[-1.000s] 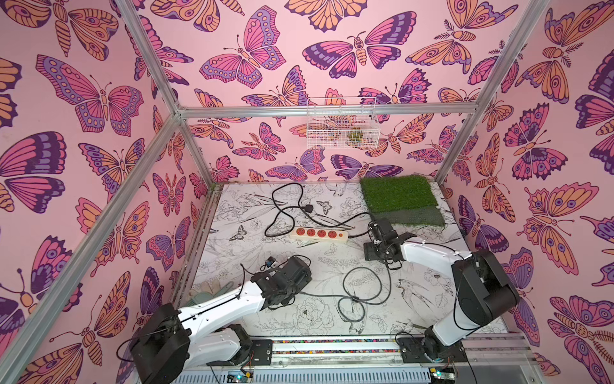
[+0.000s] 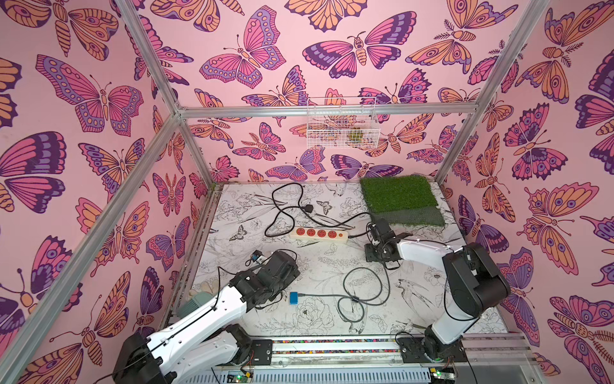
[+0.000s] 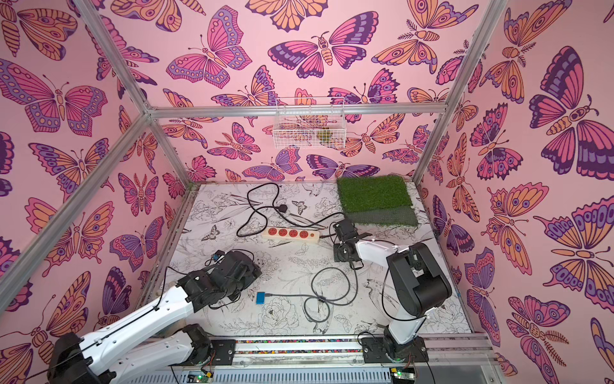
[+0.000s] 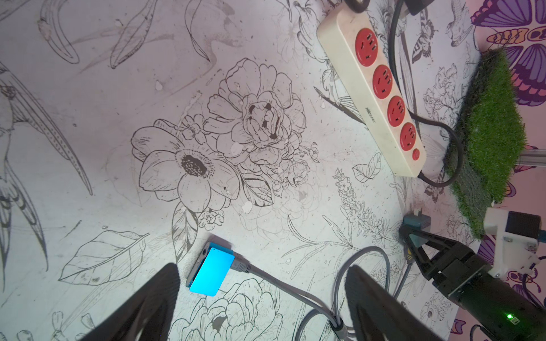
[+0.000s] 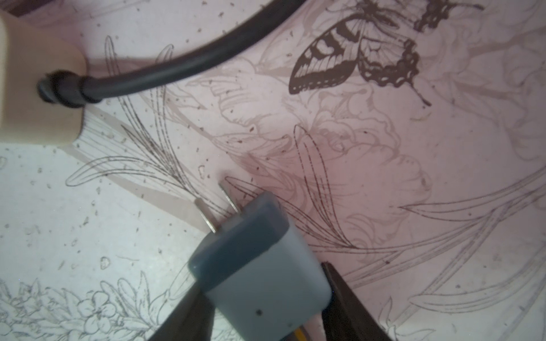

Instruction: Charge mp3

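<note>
The blue mp3 player [image 4: 211, 269] lies on the table with a grey cable [image 4: 272, 283] attached, near centre front in the top views. My left gripper [image 2: 286, 283] hangs left of it; in the left wrist view its blurred fingers stand wide open and empty. My right gripper is at the plug [image 5: 264, 272], a blue-grey charger with two pins, its fingers on either side; whether they grip it firmly is unclear. The cream power strip [image 4: 370, 99] with red sockets lies beyond, left of the plug.
Black power cord [image 2: 281, 211] loops behind the strip. An artificial grass mat [image 2: 396, 192] covers the back right corner, and a wire basket [image 2: 342, 137] hangs on the back wall. The table's middle is fairly clear.
The left arm has moved back and to the left, uncovering the mp3 player in the top left view. My right arm's elbow has shifted slightly, its gripper staying near the same place.
</note>
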